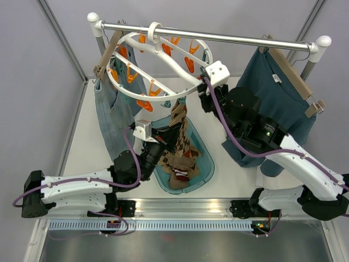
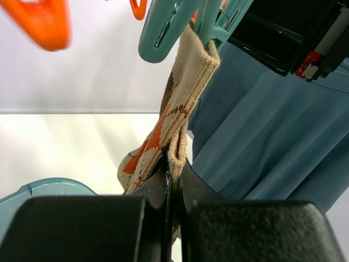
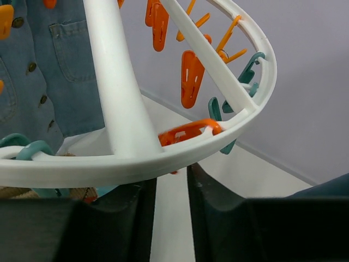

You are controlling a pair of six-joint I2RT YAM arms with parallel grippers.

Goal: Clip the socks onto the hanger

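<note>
A tan patterned sock (image 2: 155,139) hangs upright in my left gripper, which is shut on it under the hanger's front rim. At its upper end the sock meets a teal clip (image 2: 163,33); whether the clip bites it I cannot tell. The white round hanger (image 1: 158,98) carries orange and teal clips. My right gripper is part open at the hanger's right rim, with nothing seen between its fingers. Beyond these, an orange clip (image 3: 188,131) sits on the rim. In the top view the right fingertips are partly hidden by their own arm.
A teal basket (image 1: 206,173) with several more socks stands below the left gripper. Denim clothing (image 1: 109,109) hangs on the left, and dark blue trousers (image 1: 283,103) on the right. The metal rail (image 1: 234,38) runs overhead.
</note>
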